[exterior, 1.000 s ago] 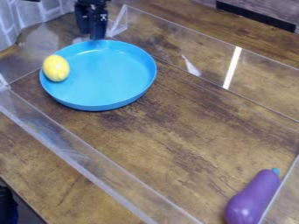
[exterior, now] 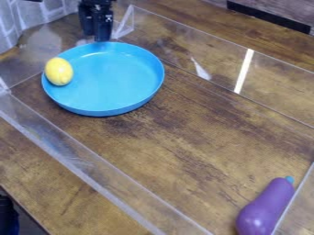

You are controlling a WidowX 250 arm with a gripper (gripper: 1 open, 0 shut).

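A blue plate (exterior: 114, 81) lies on the wooden table in the upper left, with a yellow egg-shaped object (exterior: 59, 71) on its left side. My black gripper (exterior: 101, 35) hangs at the top, just behind the plate's back rim; it is small and dark here, so I cannot tell how its fingers stand. A purple eggplant (exterior: 265, 207) lies at the bottom right.
Clear plastic walls border the wooden table (exterior: 172, 147) along the left, back and right. The middle of the table, between plate and eggplant, is bare.
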